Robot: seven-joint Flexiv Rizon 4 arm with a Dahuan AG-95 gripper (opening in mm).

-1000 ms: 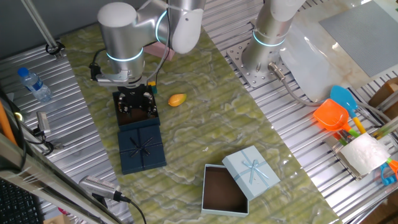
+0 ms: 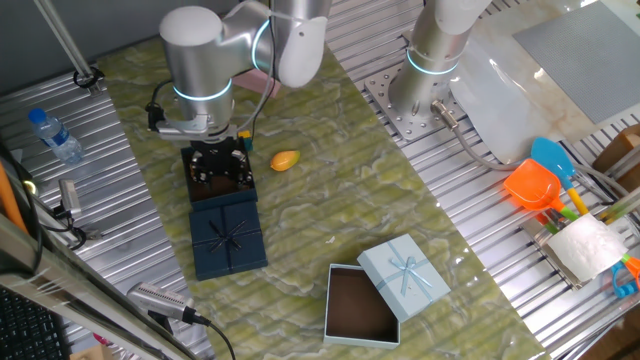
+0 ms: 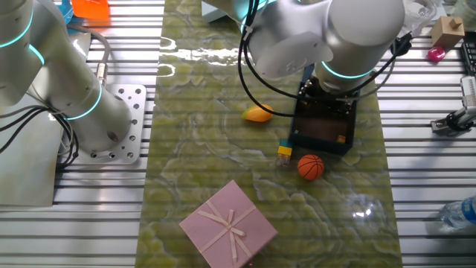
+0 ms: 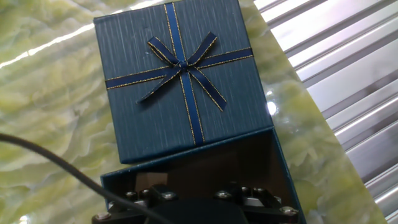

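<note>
My gripper (image 2: 222, 182) points down into the dark blue box (image 3: 318, 141), with its fingers apart and nothing visible between them. The fingertips are partly hidden in the exterior views. A small tan block (image 3: 341, 138) lies in a corner of the box floor. Against the box's side rests its blue lid (image 4: 183, 87), flat, with a ribbon bow on top. A yellow-orange mango-like fruit (image 2: 285, 160), a small orange basketball (image 3: 310, 167) and a small yellow-and-green block (image 3: 284, 152) lie outside the box on the mat.
A light blue box (image 2: 360, 308) stands uncovered, its bow-topped lid (image 2: 404, 276) leaning on its edge. A closed pink box (image 3: 227, 225) sits elsewhere on the mat. My own arm's base (image 2: 410, 105) is beside the mat. The middle of the green mat (image 2: 320, 210) is clear.
My gripper has shifted very slightly over the dark blue box. The boxes, lids and fruit have not moved.
</note>
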